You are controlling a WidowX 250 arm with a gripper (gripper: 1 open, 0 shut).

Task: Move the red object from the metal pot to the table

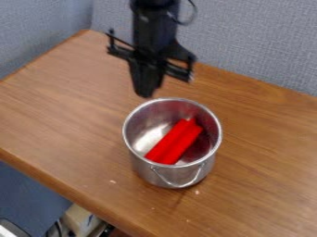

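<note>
A red oblong object [176, 143] lies slanted inside the metal pot [136, 155], its upper end leaning towards the pot's right rear wall. The silver pot stands on the wooden table [69, 120], right of the middle. My black gripper [146, 91] hangs above and behind the pot's rim, clear of the red object. It is blurred, and its fingers cannot be made out well enough to tell how they stand. Nothing red shows at the gripper.
Bare table lies left of the pot and to its right. Grey padded walls [254, 32] border the back. At the lower left, beyond the table's edge, are cables and hardware [77, 222].
</note>
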